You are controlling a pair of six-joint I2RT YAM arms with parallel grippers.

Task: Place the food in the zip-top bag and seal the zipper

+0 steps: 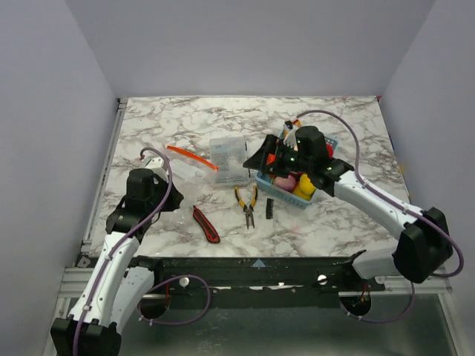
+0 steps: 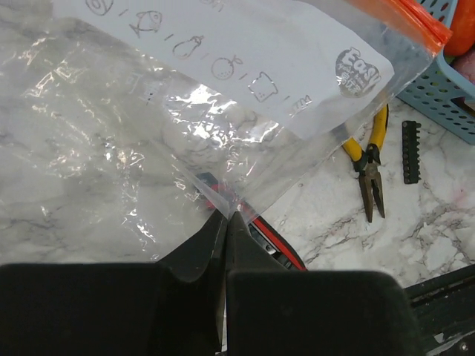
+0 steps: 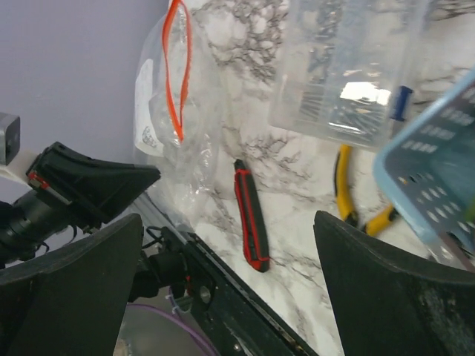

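Note:
The clear zip top bag (image 2: 96, 170) has a white printed label (image 2: 245, 63) and an orange zipper (image 1: 193, 157). Its film gathers to a point at the tips of my left gripper, which is shut on it. Over the blue basket (image 1: 276, 195), around its left side, hovers my right gripper, open with nothing between its fingers. Food in the basket includes a purple onion (image 1: 284, 182), a yellow item (image 1: 306, 185) and a carrot (image 2: 464, 26); the right arm hides part of it in the top view.
A clear plastic case (image 1: 229, 159) lies between bag and basket. Yellow-handled pliers (image 1: 248, 205), a black comb-like piece (image 1: 269, 208) and a red-black utility knife (image 1: 206, 225) lie in front. The knife is partly beneath the bag's film in the left wrist view. The back of the table is clear.

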